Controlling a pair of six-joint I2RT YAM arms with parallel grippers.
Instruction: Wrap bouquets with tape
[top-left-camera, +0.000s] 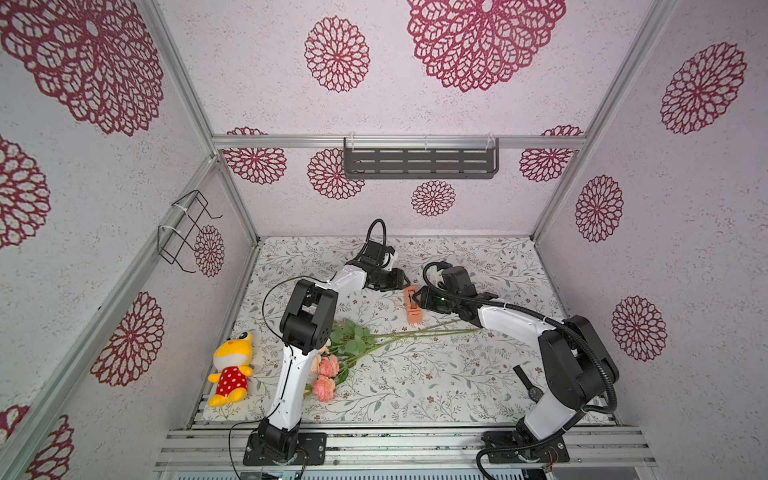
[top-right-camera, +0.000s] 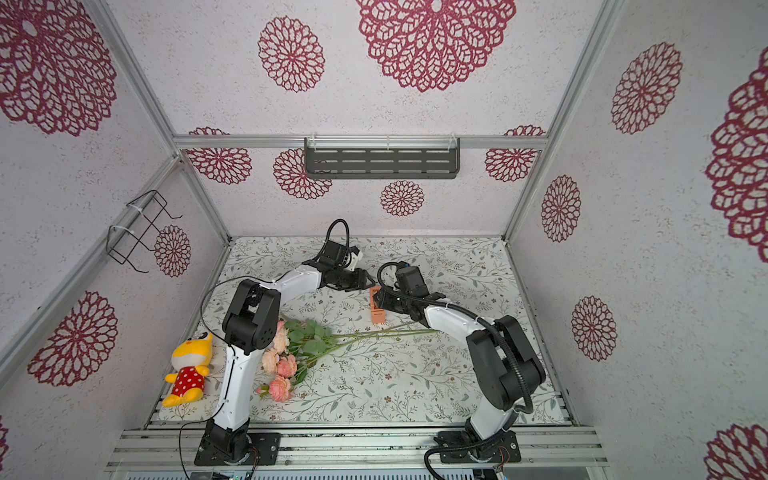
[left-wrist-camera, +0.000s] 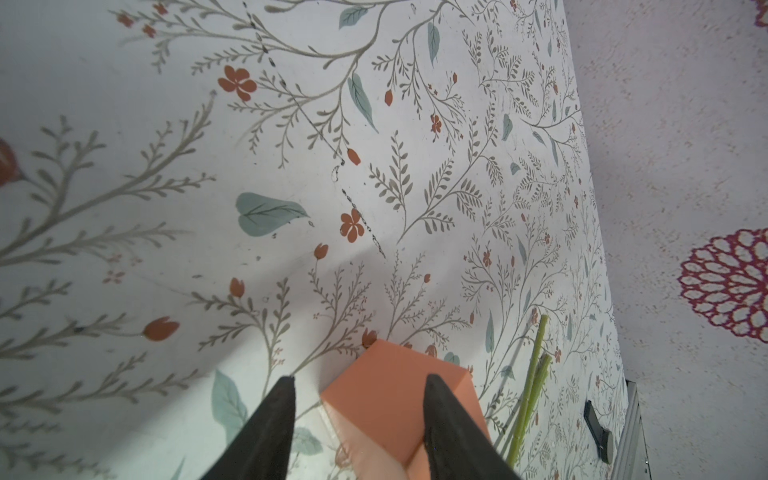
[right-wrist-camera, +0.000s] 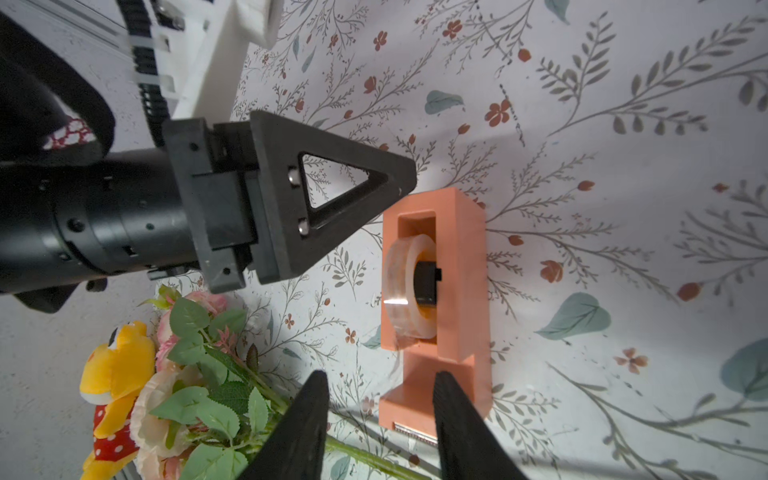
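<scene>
An orange tape dispenser with a roll of tape stands mid-table. At its far end my left gripper is shut on it in the left wrist view, apparently at the dispenser's edge or a bit of tape. My right gripper hangs just over the dispenser, open, nothing visible between its fingers. Flower stems lie just in front of the dispenser, with pink blooms and leaves at the front left, partly hidden by the left arm.
A yellow plush toy lies at the front left. A wire rack hangs on the left wall, a grey shelf on the back. The back right and front middle of the table are mostly clear.
</scene>
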